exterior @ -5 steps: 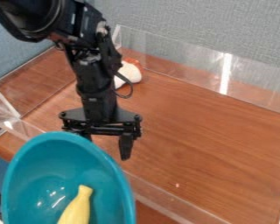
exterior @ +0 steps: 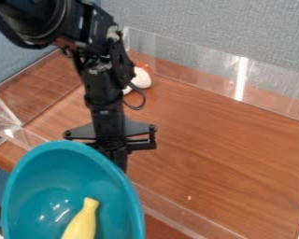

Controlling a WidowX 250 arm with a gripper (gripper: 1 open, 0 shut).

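My gripper (exterior: 117,151) hangs from the black arm just behind the far rim of a large teal bowl (exterior: 40,196) in the lower left. Its fingertips are low and partly hidden by that rim; nothing shows between them, and it looks shut. A yellow elongated object (exterior: 79,222) lies inside the bowl.
The wooden floor (exterior: 215,159) is clear to the right, bounded by transparent walls. A white and red object (exterior: 141,77) sits at the back behind the arm. The bowl stands at the front left edge.
The gripper has shifted slightly right, and its fingertips, apart and visible earlier, are now closer together and more hidden behind the bowl's rim.
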